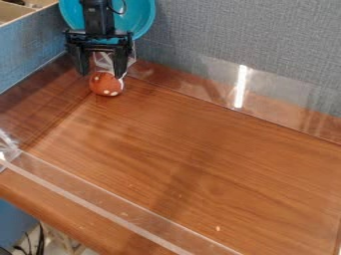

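Observation:
My black gripper hangs at the top left, in the back left corner of the wooden table, its two fingers pointing down and apparently apart. An orange-brown round object with a pale highlight sits on the table just below the fingers. Something pale or clear shows behind it, between the fingers. Whether the fingers touch the round object is hard to tell.
A blue round plate-like item is behind the arm. Grey textured walls and clear strips border the wooden table, whose middle and right are empty. Cables show at the lower left, off the table.

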